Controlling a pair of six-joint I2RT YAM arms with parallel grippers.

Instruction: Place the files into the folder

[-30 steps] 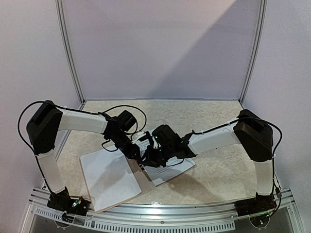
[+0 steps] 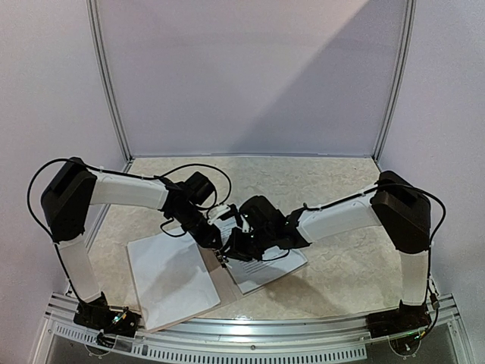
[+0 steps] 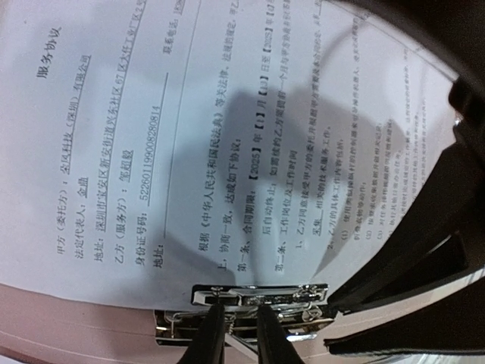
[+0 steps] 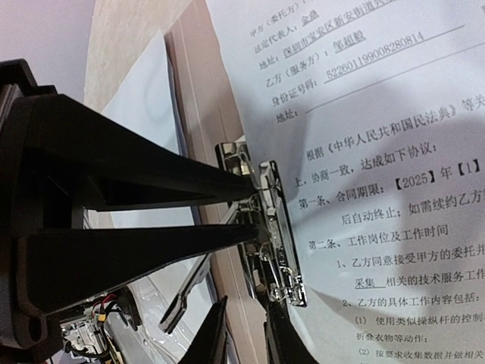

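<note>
The open folder (image 2: 221,284) lies on the table, its spine bearing a metal clip mechanism (image 4: 280,227). Printed papers (image 3: 189,136) lie on its right half, their edge at the clip. My left gripper is shut on the metal clip, as seen in its wrist view. My right gripper is at the clip too; its fingertips show at the lower edge of its wrist view, apart. Black fingers of the other arm reach across that view onto the clip. Both grippers crowd together over the spine in the top view, partly hidden by the arms.
A white sheet (image 2: 170,277) covers the folder's left half. Bare table (image 2: 348,280) shows to the right and behind. The metal frame rail (image 2: 250,330) runs along the front edge, and walls enclose the sides and back.
The right arm has shifted very slightly to the right in the top view. The left arm and folder look almost unchanged.
</note>
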